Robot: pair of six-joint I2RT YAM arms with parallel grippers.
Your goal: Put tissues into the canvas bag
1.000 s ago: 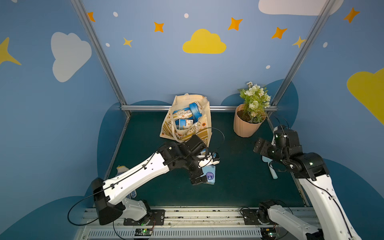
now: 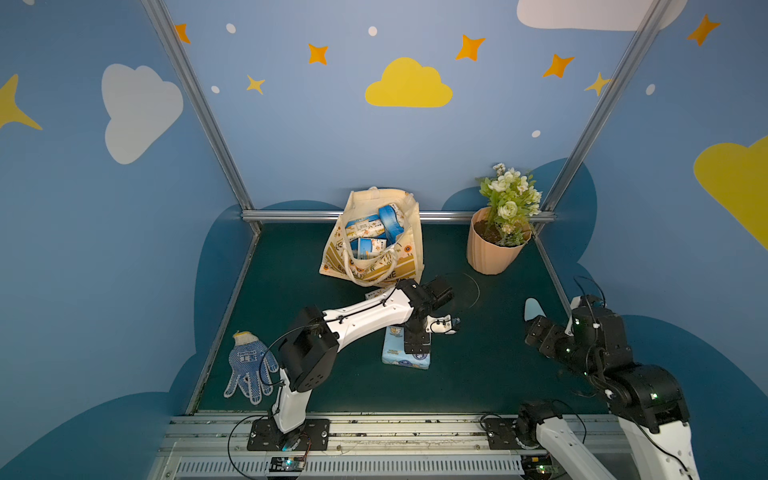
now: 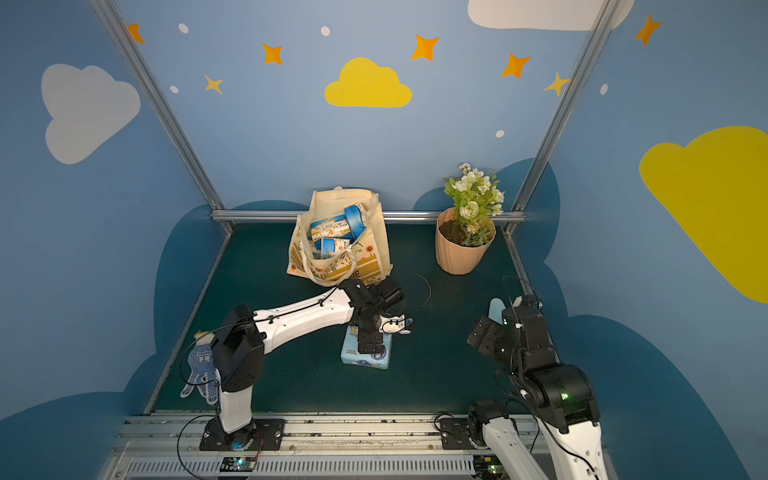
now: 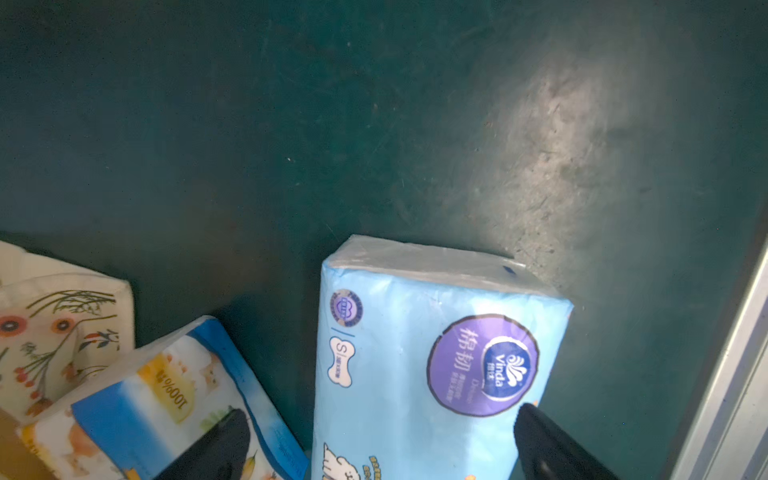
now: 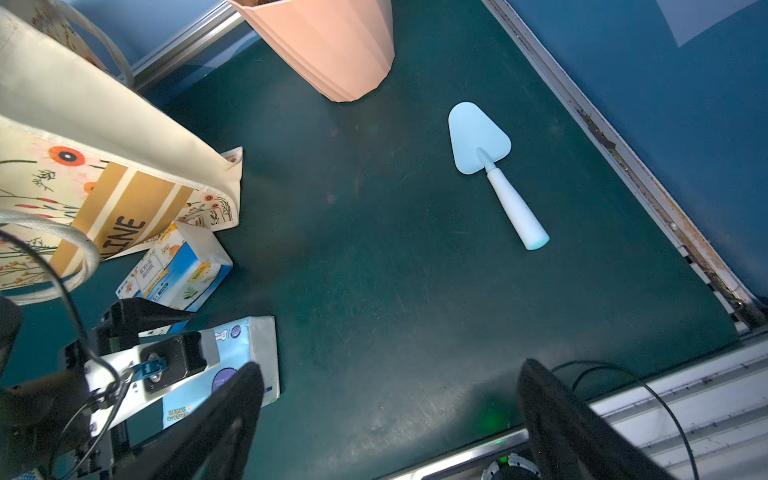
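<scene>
The floral canvas bag [image 2: 412,260] stands open at the back, with several blue-and-white tissue packs [image 2: 369,247] inside. One more blue-and-white pack [image 4: 164,400] lies on the table against the bag's front. Closer to the front rests a light-blue Vinda pack [image 4: 392,360]. Directly over that pack my left gripper points down, open, its fingers [image 4: 212,449] apart with the pack seen between them; contact cannot be told. At the right side my right gripper is open above bare table, nothing between its fingers.
A pink flower pot [image 2: 489,252] stands at the back right. A light-blue trowel [image 5: 516,208] lies near the right edge, and a glove [image 2: 249,372] at the front left. The table between pack and trowel is clear.
My left gripper has turned and settled over the light-blue pack as its arm swung round. The right arm has drawn back toward the front right. Bag and contents look unmoved.
</scene>
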